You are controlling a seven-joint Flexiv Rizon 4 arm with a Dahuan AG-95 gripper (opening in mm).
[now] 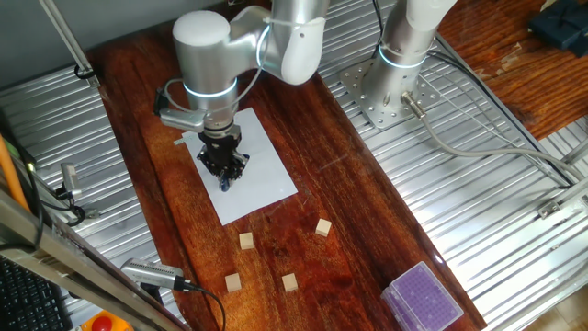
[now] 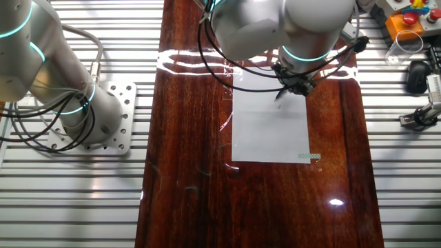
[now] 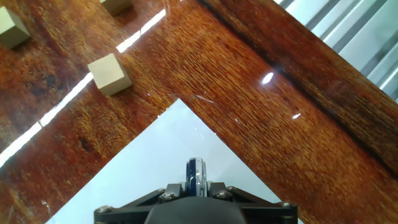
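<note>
A dark blue marker or pen with a clear, shiny side (image 3: 196, 176) sticks out between the fingers of my gripper, which is shut on it. In exterior view 1 the gripper (image 1: 223, 165) hangs over the left part of a white sheet of paper (image 1: 262, 170), the pen's tip pointing down at it. Whether the tip touches the paper I cannot tell. No clear marks show on the sheet. From exterior view 2, the gripper (image 2: 295, 81) is over the far part of the paper (image 2: 270, 131), partly hidden by the arm and cables.
Several small wooden cubes lie beyond the paper, among them one cube (image 1: 246, 241) near its corner and another (image 1: 323, 227). A purple box (image 1: 424, 299) stands at the table's edge. A strip of tape (image 2: 309, 156) lies at one paper corner.
</note>
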